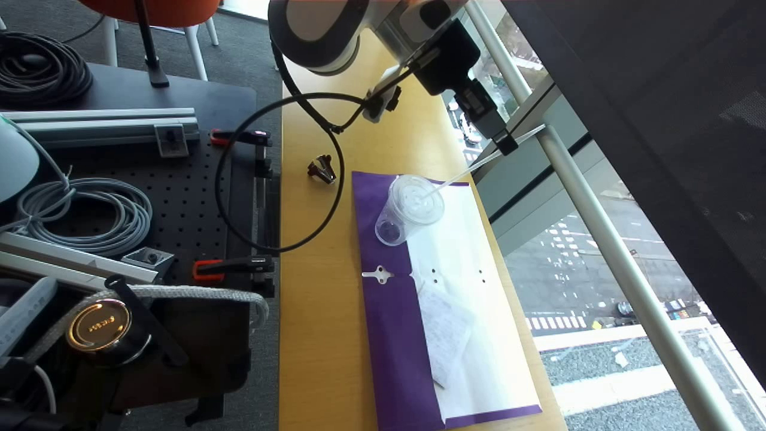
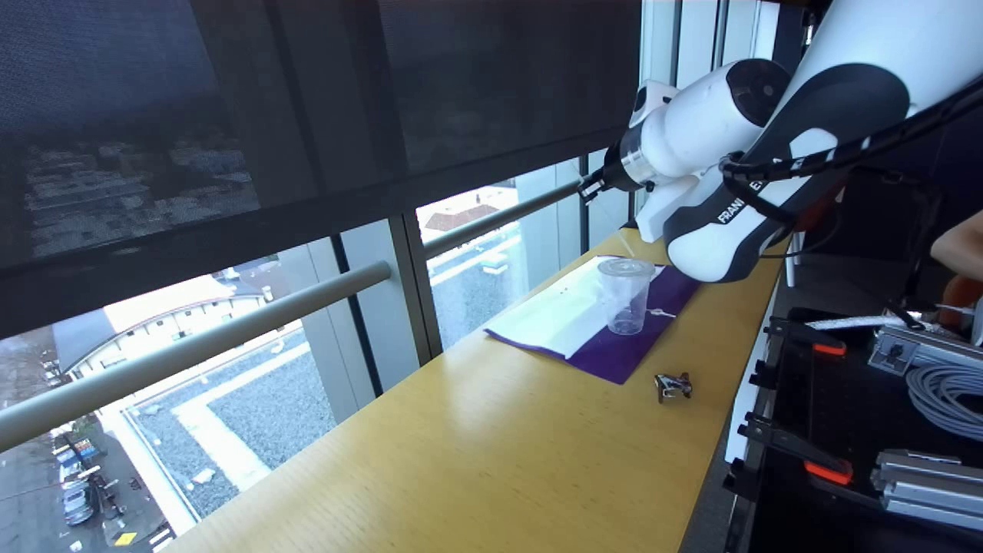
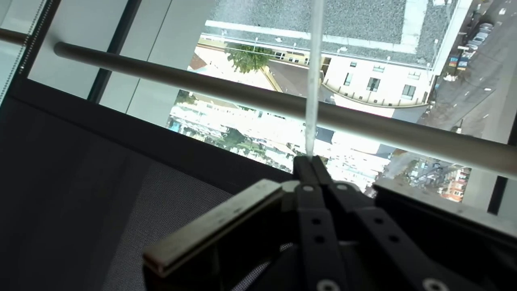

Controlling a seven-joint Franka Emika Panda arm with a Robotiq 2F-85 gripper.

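Observation:
A thin translucent straw (image 3: 315, 63) is pinched at the fingertips of my gripper, which is shut on it. In exterior view 1 the straw (image 1: 474, 167) slants past my gripper (image 1: 507, 142), its lower end overlapping the lid of a clear plastic cup (image 1: 391, 215). Whether that end is in the lid I cannot tell. The cup (image 2: 627, 299) stands upright on the purple and white folder, and my gripper (image 2: 590, 190) is higher up, toward the window side.
The open folder (image 1: 395, 337) lies on the wooden counter, with a staple remover (image 1: 322, 169) beside it. A metal rail (image 1: 610, 226) and a dark blind (image 2: 276, 120) border the window close to my gripper. Bare counter (image 2: 442, 452) is free in the foreground of exterior view 2.

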